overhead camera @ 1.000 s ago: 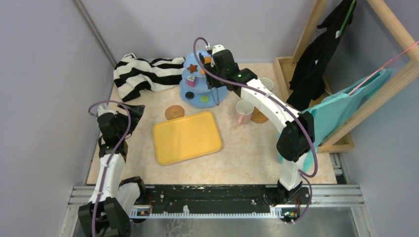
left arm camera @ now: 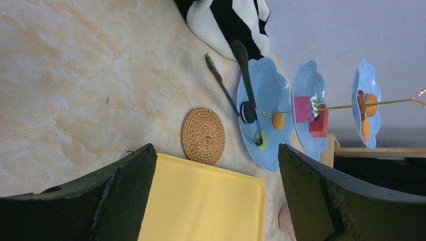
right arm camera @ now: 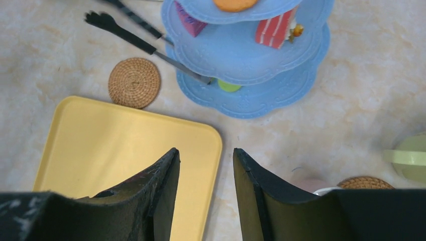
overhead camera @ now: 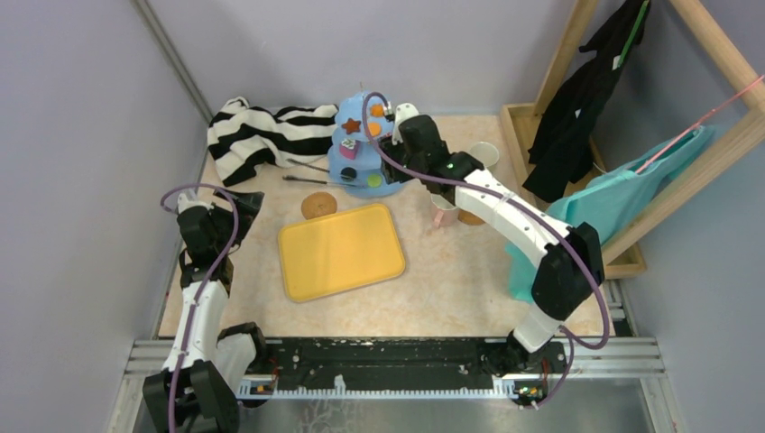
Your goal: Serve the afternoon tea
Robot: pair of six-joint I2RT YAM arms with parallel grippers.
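Observation:
A blue three-tier stand (overhead camera: 388, 188) with cakes and biscuits is at the back, beside a yellow tray (overhead camera: 341, 253) and round woven mat (overhead camera: 318, 206). Dark tongs (right arm camera: 133, 40), partly blurred, lean out leftward from the stand's lower tiers. My right gripper is above the tray and stand's front; its fingertips stand a little apart with nothing visible between, so its grip is unclear. My left gripper stands open and empty at the left, facing tray and stand.
A striped cloth (overhead camera: 269, 135) lies back left. A pink cup (overhead camera: 442, 215), pale green cup (right arm camera: 409, 158) and mat (right arm camera: 365, 183) are right of the stand. A wooden rack (overhead camera: 668, 198) with hanging clothes fills the right side. The front table is clear.
My right gripper has moved back from the stand, toward the right and front. The tongs, upright before, now slant leftward out of the stand. The left arm is unchanged.

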